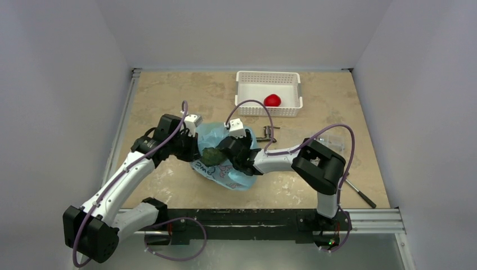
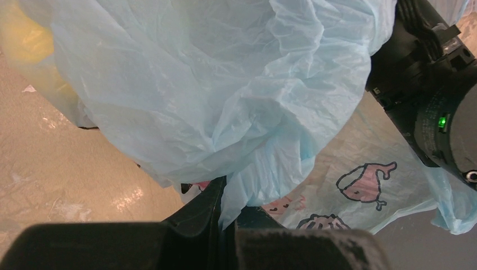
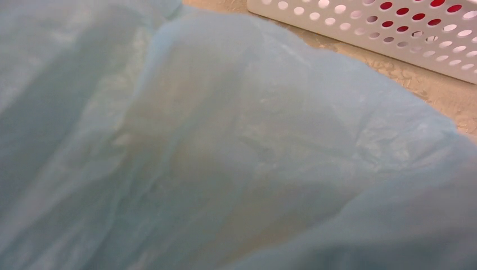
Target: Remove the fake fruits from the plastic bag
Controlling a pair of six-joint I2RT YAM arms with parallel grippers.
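The light-blue plastic bag (image 1: pixel 229 175) lies crumpled between my arms in the top view. A dark green fake fruit (image 1: pixel 212 157) shows at its opening. Yellow shows through the film at upper left of the left wrist view, probably another fruit (image 2: pixel 31 39). My left gripper is shut, with a fold of the bag's film pinched between its fingertips. My right gripper (image 1: pixel 224 148) reaches into the bag beside the green fruit. Film fills the right wrist view, so its fingers and anything between them are hidden. A red fake fruit (image 1: pixel 272 100) sits in the basket.
The white perforated basket (image 1: pixel 256 111) stands at the back, beyond the bag. A dark metal tool (image 1: pixel 266 135) lies right of the bag. A clear plastic item (image 1: pixel 334 143) and a black-handled tool (image 1: pixel 367 199) are farther right. The table's left back is bare.
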